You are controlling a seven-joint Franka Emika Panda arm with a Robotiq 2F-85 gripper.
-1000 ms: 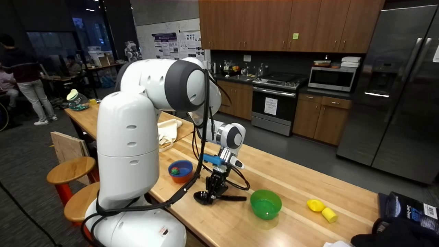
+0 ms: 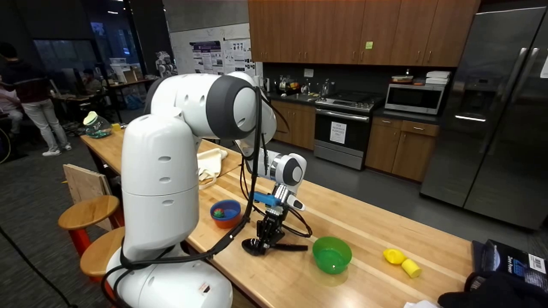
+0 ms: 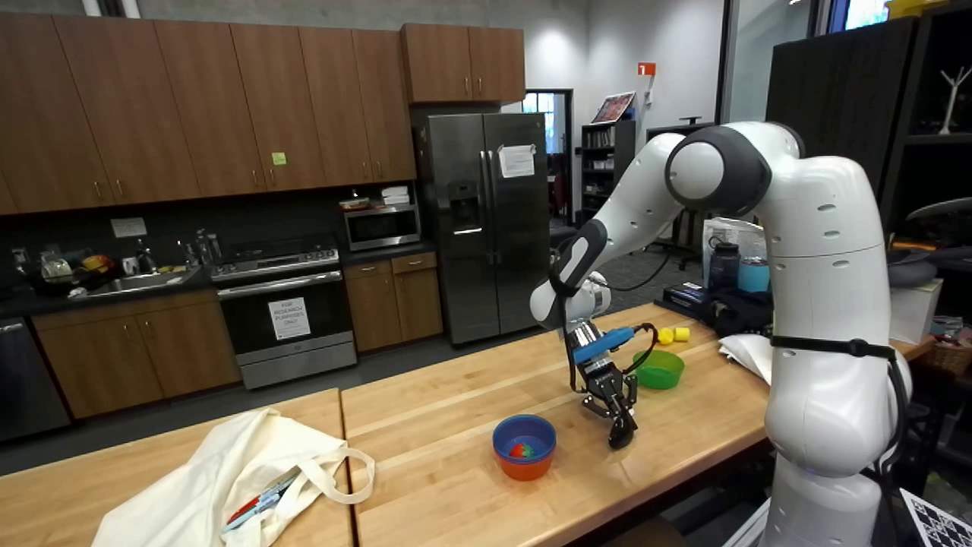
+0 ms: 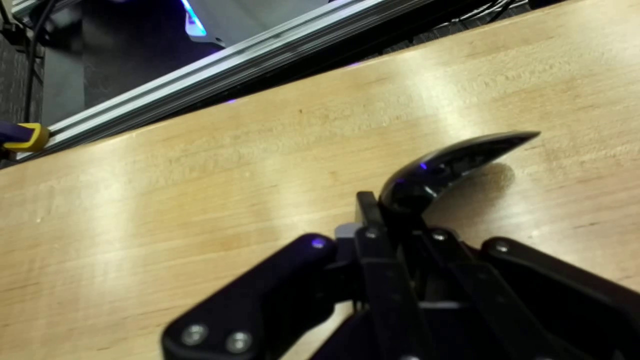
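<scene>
A black spoon-like utensil is low over the wooden table, and my gripper is shut on it. Its dark, glossy bowl sticks out past the fingertips in the wrist view, while its handle extends toward the green bowl. The fingers hide the gripped part. On one side of the gripper stands a blue bowl nested in an orange-red one, with a toy strawberry inside. On the other side sits the green bowl.
A yellow lemon and a yellow cylinder lie beyond the green bowl. Dark boxes and cloth crowd the table's far end. At the other end is a cream tote bag. The table between is mostly bare.
</scene>
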